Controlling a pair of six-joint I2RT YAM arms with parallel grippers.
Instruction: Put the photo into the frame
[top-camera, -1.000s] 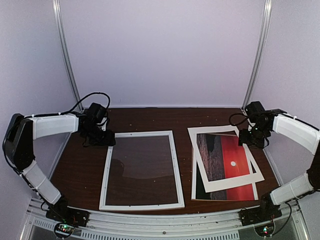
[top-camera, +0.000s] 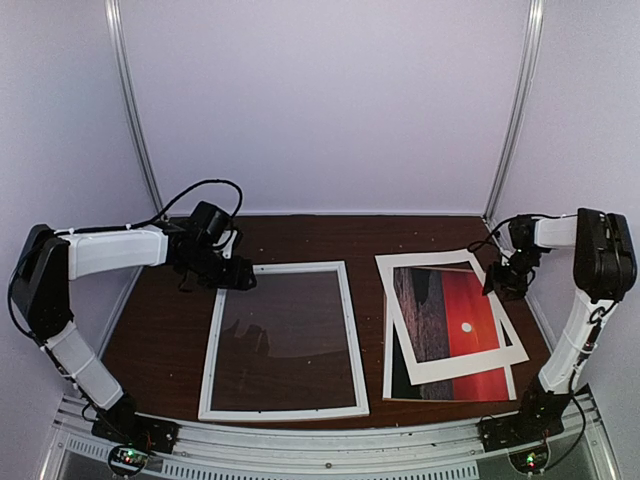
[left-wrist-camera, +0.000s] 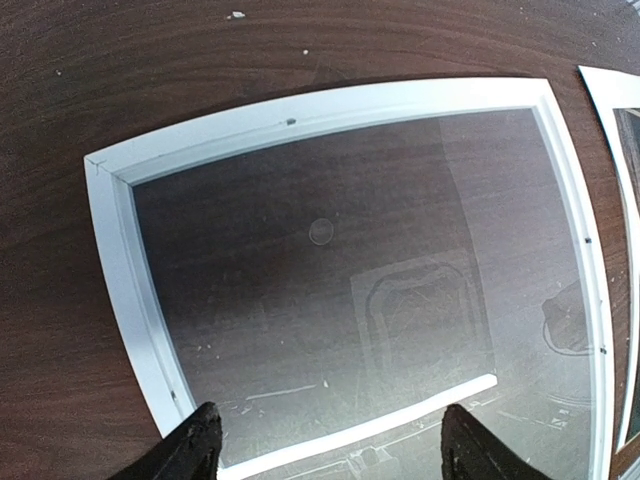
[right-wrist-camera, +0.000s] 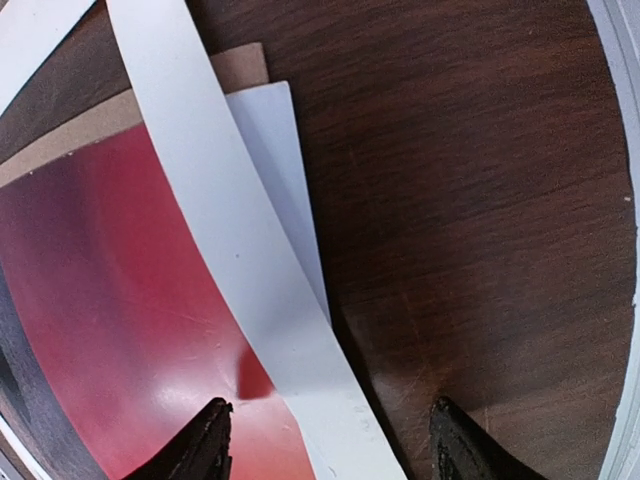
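Observation:
The white frame with a clear pane lies flat on the left half of the table, also seen in part in the left wrist view. My left gripper hovers over it, open and empty. On the right, a red and dark photo with a pale disc lies under a white cut-out mat, set askew on it. My right gripper is open above the mat's right strip, nothing visibly held; this strip crosses the photo's red part.
Dark wooden table is bare at the back and between frame and mat. Pale walls enclose the back and sides, with a metal rail along the front.
My left gripper has moved to the right over the frame's back left corner. The right arm has shifted its pose at the mat's right side. Frame, photo and mat lie unmoved.

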